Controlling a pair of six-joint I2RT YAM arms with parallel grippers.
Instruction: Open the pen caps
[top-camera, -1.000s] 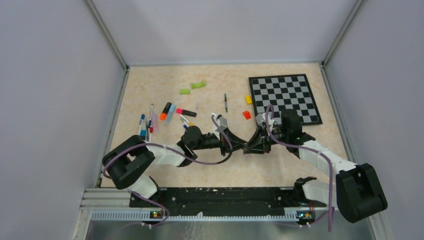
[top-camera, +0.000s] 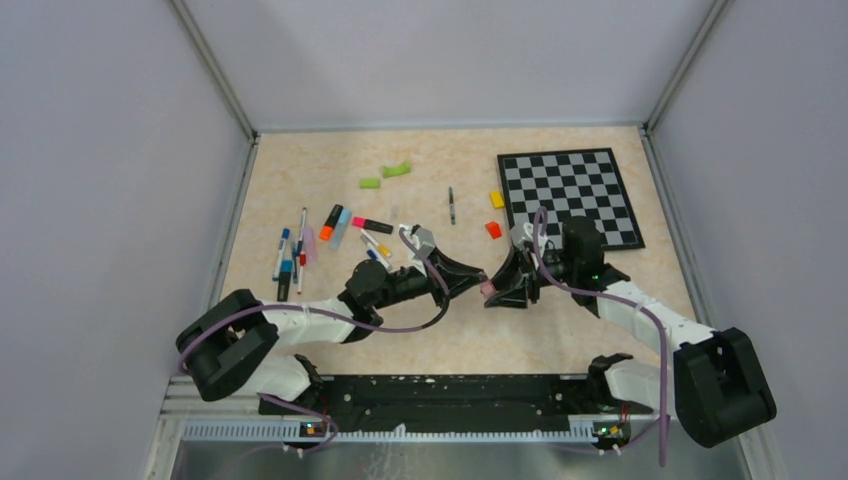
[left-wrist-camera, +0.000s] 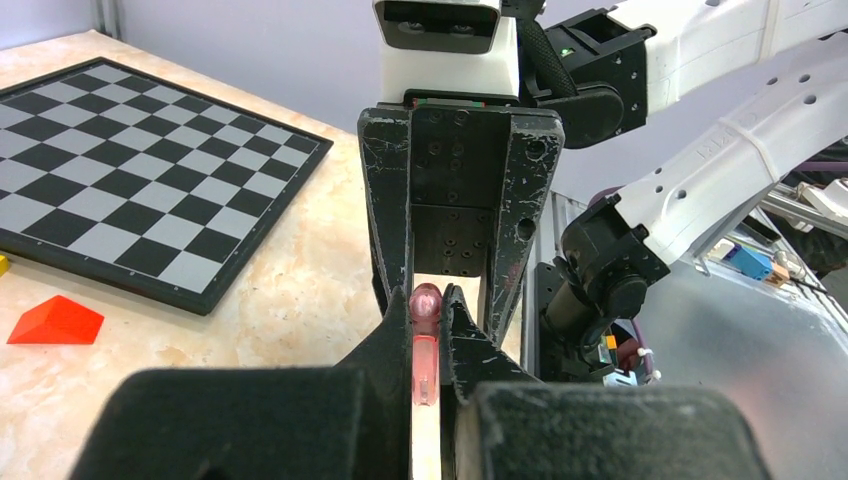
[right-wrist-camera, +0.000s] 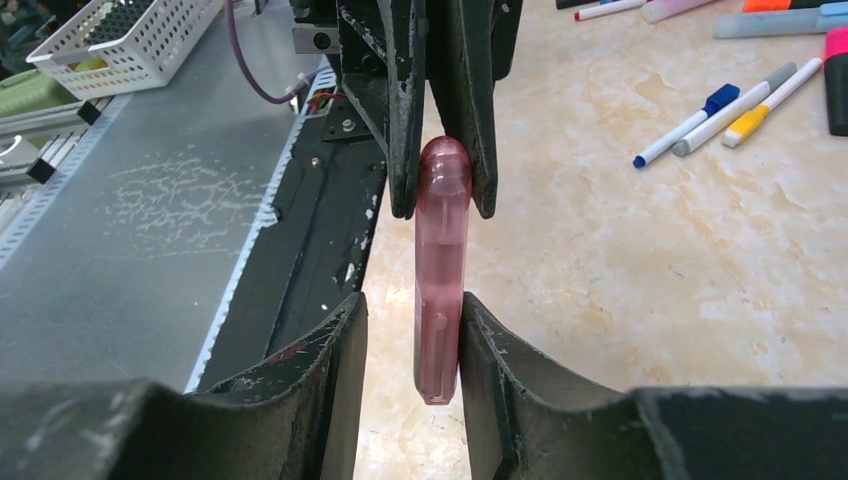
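A translucent pink pen (right-wrist-camera: 440, 270) hangs in the air between my two grippers. Its top end is between the fingers of my left gripper, which is shut on it. Around the lower part stands my right gripper, open; a gap shows between one finger and the pen, while the other finger is close beside it or touching. The left wrist view shows the pink pen (left-wrist-camera: 425, 365) end-on, between my left fingertips. Whether the pen has a cap seam, I cannot tell.
Several pens and markers, including a blue-capped pen (right-wrist-camera: 690, 125), lie on the left of the table. A chessboard (top-camera: 565, 195) is at the back right, with a red block (top-camera: 493, 229) beside it. The table's middle front is mostly bare.
Over the last second my left gripper has drawn back slightly to the left, and the pink pen now shows between the grippers. The right arm has hardly moved.
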